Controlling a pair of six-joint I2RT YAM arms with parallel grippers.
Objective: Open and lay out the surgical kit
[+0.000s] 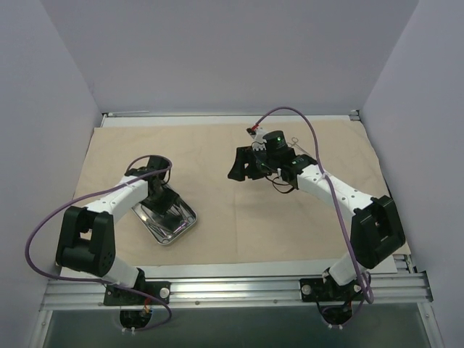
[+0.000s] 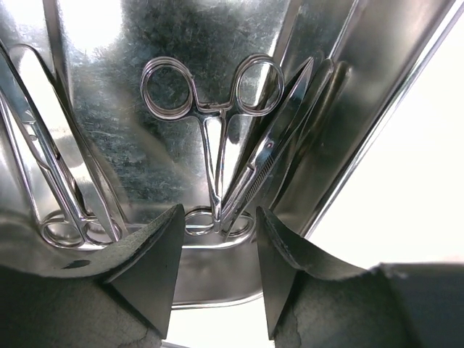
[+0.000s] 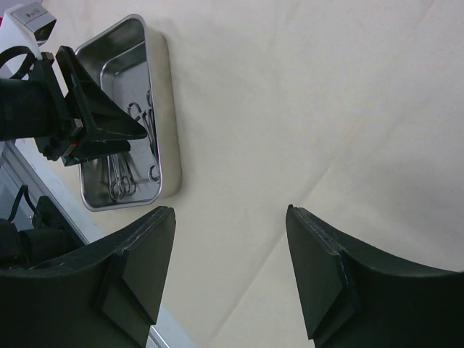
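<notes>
A steel tray [image 1: 155, 233] with several instruments lies at the left of the table. My left gripper is over it, open, fingertips close to a pair of ringed scissors or forceps [image 2: 214, 119] whose upper rings face away from me. Tweezers [image 2: 264, 156] rest against the tray's right wall, beside the forceps. More long instruments [image 2: 58, 145] lie together on the tray's left side. Nothing shows clamped between the left fingers. In mid-air over the middle of the table, my right gripper stands open and empty.
A ringed instrument [image 1: 296, 142] lies on the beige cloth [image 1: 210, 152], partly hidden behind the right arm. Bare cloth spreads between the tray and the right gripper. Purple cables arch over both arms.
</notes>
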